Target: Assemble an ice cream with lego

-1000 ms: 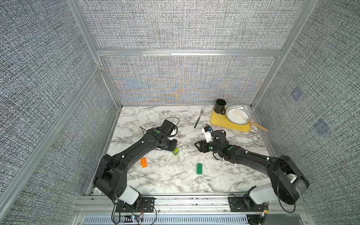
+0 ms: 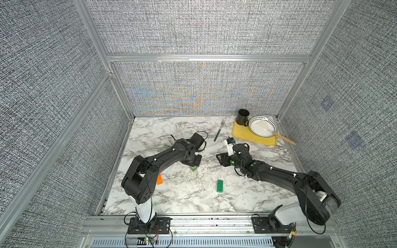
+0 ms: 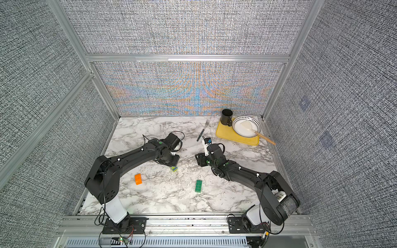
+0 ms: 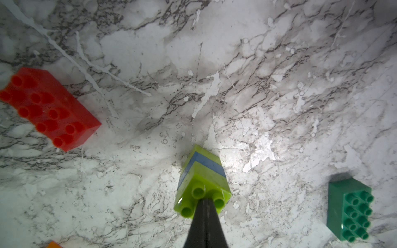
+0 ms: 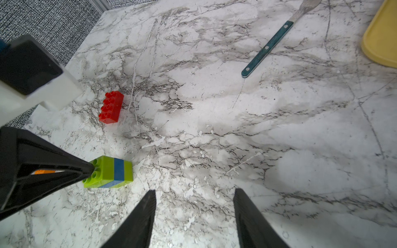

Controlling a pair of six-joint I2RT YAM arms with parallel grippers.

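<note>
A small stack of lime-green and blue bricks [image 4: 206, 175] stands on the table with its green studs up. My left gripper is shut over the stack's top; its fingertips are at the studs and nothing shows between them. In the right wrist view, the left gripper's dark fingers [image 5: 53, 165] reach the studded face of the same stack [image 5: 108, 171]. My right gripper stands open and empty to the right, above bare table. Other bricks lie loose: a red one [image 4: 49, 108], a dark green one [image 4: 350, 210] and an orange one [image 3: 138, 179].
A fork [image 2: 219, 130] lies at the back centre. At the back right is a yellow tray [image 2: 244, 133] bearing a black mug [image 2: 242, 117] and a patterned bowl [image 2: 256, 132] with a wooden-handled utensil. Bare marble surrounds the stack.
My left arm has swung right and now sits more over the green-blue stack, covering part of it and of the orange brick. The right arm has barely shifted.
</note>
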